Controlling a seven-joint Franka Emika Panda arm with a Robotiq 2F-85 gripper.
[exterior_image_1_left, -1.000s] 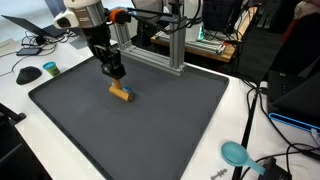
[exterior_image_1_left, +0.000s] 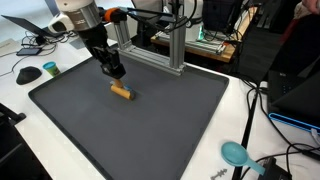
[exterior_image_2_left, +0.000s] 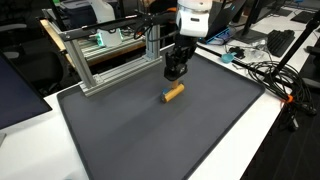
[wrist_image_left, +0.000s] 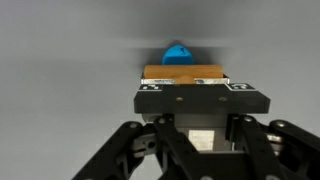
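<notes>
An orange-brown wooden piece (exterior_image_1_left: 122, 92) with a blue part rests on or just above the dark table, below my gripper (exterior_image_1_left: 118, 78). In the second exterior view the same wooden piece (exterior_image_2_left: 174, 92) shows as a slanted cylinder with a short upright part rising toward my gripper (exterior_image_2_left: 172, 78). My fingers are shut on that upright part. From the wrist, an orange-brown band of the wooden piece (wrist_image_left: 183, 72) lies across the fingertips, with the blue part (wrist_image_left: 178, 55) just beyond. The fingers hide much of the piece, and whether it touches the table I cannot tell.
The dark tabletop (exterior_image_1_left: 165, 130) is clear around the piece. A metal frame (exterior_image_1_left: 165, 59) stands at the back edge. A green cup (exterior_image_1_left: 51, 69) and a dark round object (exterior_image_1_left: 29, 75) are at the left; a light-blue object (exterior_image_1_left: 238, 155) lies at the right.
Over the last second my gripper and the wooden piece have shifted very slightly. The gripper stays shut on it, and the surroundings look the same.
</notes>
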